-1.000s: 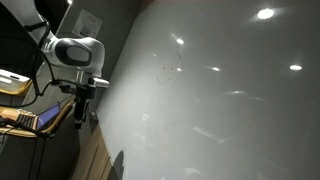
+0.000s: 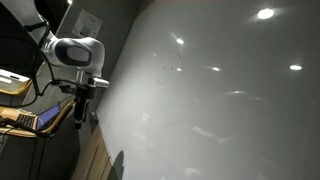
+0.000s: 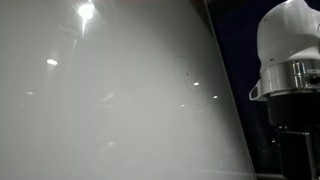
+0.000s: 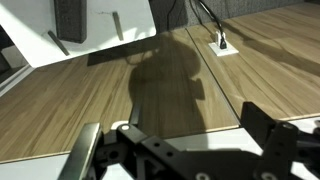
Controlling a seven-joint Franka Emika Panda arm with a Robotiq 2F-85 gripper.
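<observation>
A large glossy white board (image 2: 220, 110) fills most of exterior view 1, with faint thin marks near its upper left part. The same kind of pale surface (image 3: 110, 110) takes up most of exterior view 2. My gripper shows at the lower edge of the wrist view, its two dark fingers well apart and nothing visible between them. Below it is a wood-grained surface (image 4: 90, 100). On a white area at the upper left of the wrist view lie a dark block (image 4: 70, 20), resembling an eraser, and a thin dark stick (image 4: 118, 26).
A second short stick (image 4: 58, 43) lies beside the block. A black cable runs to a small white plate (image 4: 222, 45) at the wood's far edge. Behind the arm, a laptop (image 2: 48, 116) stands on a wooden chair. The middle of the wood is clear apart from shadow.
</observation>
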